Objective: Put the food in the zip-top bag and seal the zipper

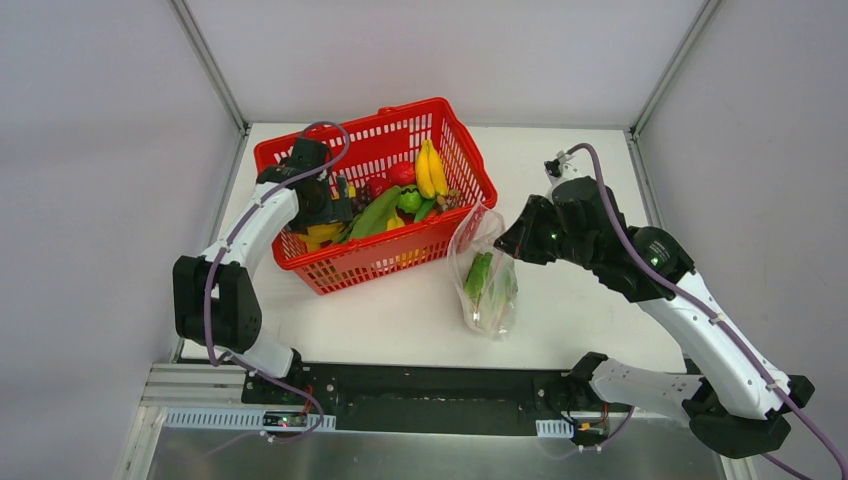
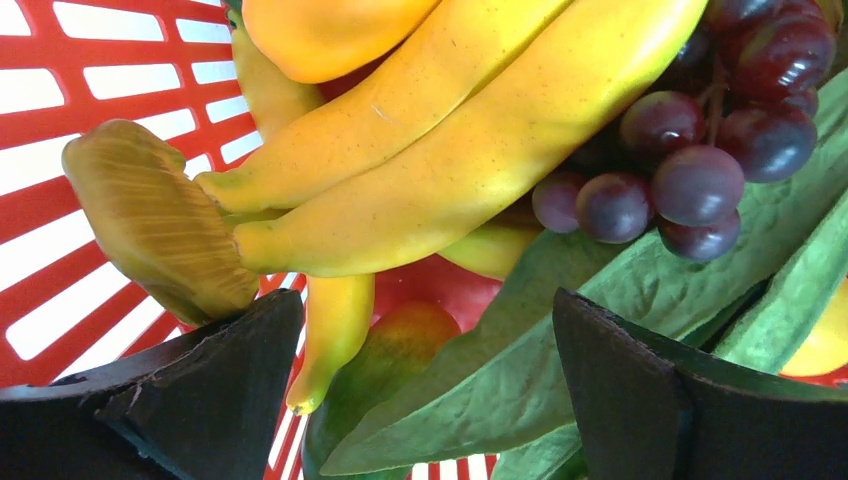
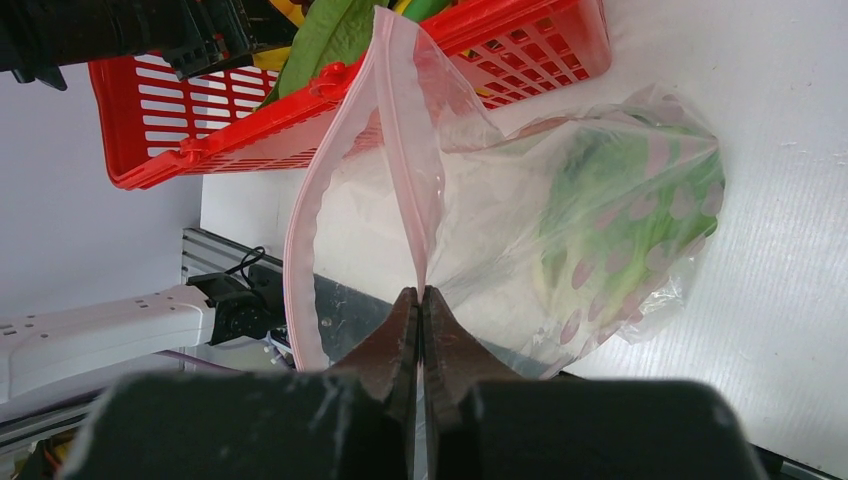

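A clear zip top bag hangs open-mouthed beside the basket, with a green leafy vegetable inside it. My right gripper is shut on the thin edge of the bag's pinkish zip strip. Over the left part of the red basket my left gripper points down, open, nothing between its fingers. Below it, the left wrist view shows bananas, a mango-like fruit, large green leaves and dark grapes. A brownish-yellow piece stands by its left finger; whether they touch I cannot tell.
The basket also holds more bananas, a green pepper and a red item. White table lies bare in front of the basket and around the bag.
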